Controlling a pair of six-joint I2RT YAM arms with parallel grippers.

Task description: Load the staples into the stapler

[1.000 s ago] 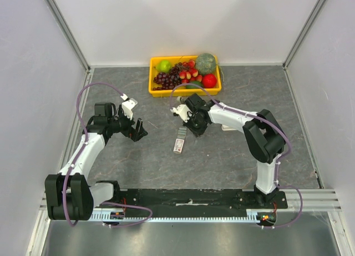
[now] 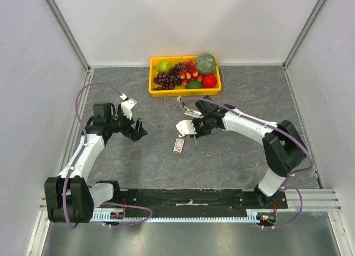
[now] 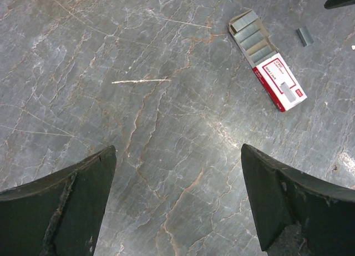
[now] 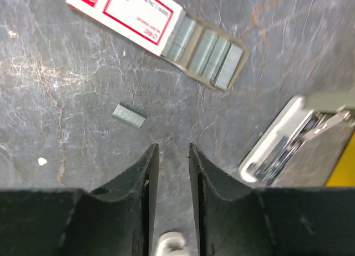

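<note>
An open red-and-white staple box (image 3: 276, 81) holds rows of staple strips (image 4: 202, 57) at its open end. A single staple strip (image 4: 129, 116) lies loose on the grey surface beside it. The stapler (image 4: 269, 139) lies opened up to the right of the box in the right wrist view. My right gripper is open a little above the surface, its two fingertips just below the loose strip in that view, nothing between them. My left gripper is open wide over bare surface, left of the box.
A yellow tray (image 2: 156, 88) of fruit stands at the back behind the stapler. White walls surround the grey surface (image 2: 133, 161). The front and left middle of the surface are clear.
My right arm has shifted right and toward the front from its place nearer the stapler, uncovering more of the stapler in the top view. The left arm has stayed put.
</note>
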